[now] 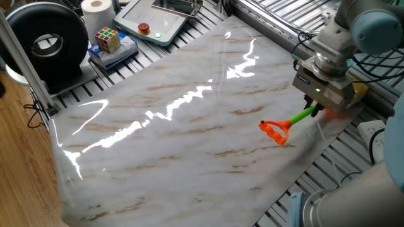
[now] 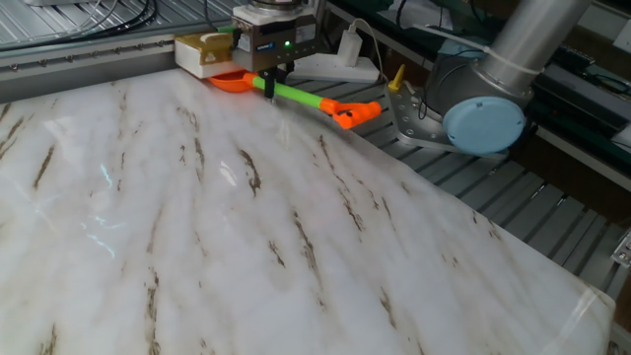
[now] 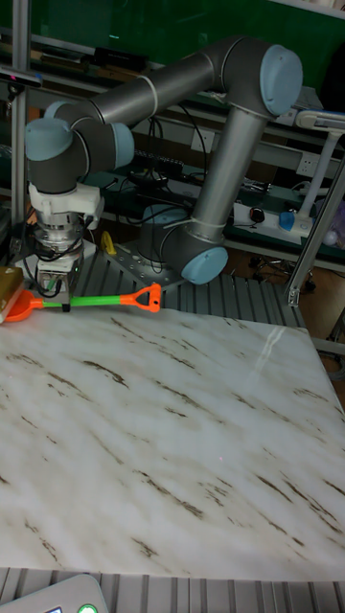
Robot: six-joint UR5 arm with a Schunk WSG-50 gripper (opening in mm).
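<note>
A toy shovel with an orange grip [image 1: 273,132], a green shaft [image 2: 299,96] and an orange scoop [image 2: 233,82] lies across my gripper [image 1: 312,109], which is shut on the green shaft. The grip end points away from the arm's tool in exterior view 1 and over the sheet's edge in exterior view 2. In exterior view 3 the shovel's handle [image 3: 141,298] runs almost level, close to the back edge of the marbled sheet [image 3: 184,440]. The gripper body hides most of the scoop in exterior view 1. How far the shovel hangs above the sheet is unclear.
A tan and white box [image 2: 204,55] is right beside the gripper, above the scoop. A Rubik's cube [image 1: 107,39] on a blue box, a paper roll [image 1: 98,12] and a pendant with a red button [image 1: 144,28] stand beyond the sheet. The sheet's middle is bare.
</note>
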